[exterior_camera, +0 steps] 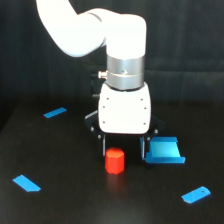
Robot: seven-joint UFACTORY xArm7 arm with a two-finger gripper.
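A small red block [115, 161] sits on the dark table near the middle of the camera view. My gripper [123, 150] points down just over and behind it, under the white hand [124, 108]. The dark fingers stand apart, one on the left near the block and the other on the right near the blue tray [163, 158]. No grip on the block shows. The fingertips are hard to make out against the dark table, so whether one touches the block cannot be told.
The blue, shallow, square tray lies just right of the gripper. Blue strips mark the table at far left [55, 112], front left [26, 184] and front right [196, 195]. Front and left of the table are otherwise clear.
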